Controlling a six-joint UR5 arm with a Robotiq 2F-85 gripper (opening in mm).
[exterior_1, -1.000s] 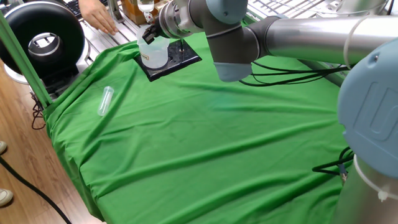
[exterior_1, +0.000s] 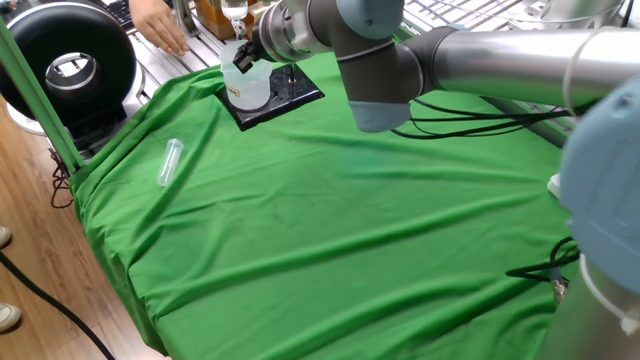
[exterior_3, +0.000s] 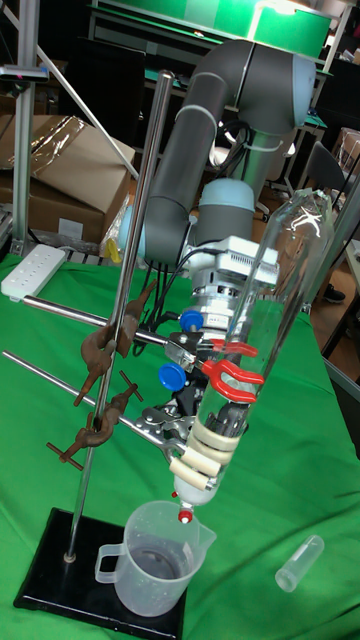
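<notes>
My gripper (exterior_1: 247, 57) is at the upper rim of a translucent plastic beaker (exterior_1: 250, 90), near the lower end of a clear glass vessel (exterior_1: 234, 10); its fingers look dark and small, and their opening cannot be made out. In exterior view 3 the long glass vessel (exterior_3: 285, 251) leans in clamps, with a white and red tap (exterior_3: 187, 514) at its bottom. Below that tap stands the handled beaker (exterior_3: 160, 576), upright on the black stand base (exterior_3: 64, 581). Glass and clamps largely hide the gripper there.
A metal rod (exterior_3: 126, 235) with clamps rises from the base. One clear tube (exterior_1: 170, 162) lies on the green cloth (exterior_1: 330, 220), whose middle is free. A person's hand (exterior_1: 160, 25) rests beyond the cloth; a white power strip (exterior_3: 34, 271) sits at its side.
Over the last second, the arm's shoulder and elbow have shifted a little to the right in exterior view 1, and the gripper has moved slightly right. Beaker and tube stay put.
</notes>
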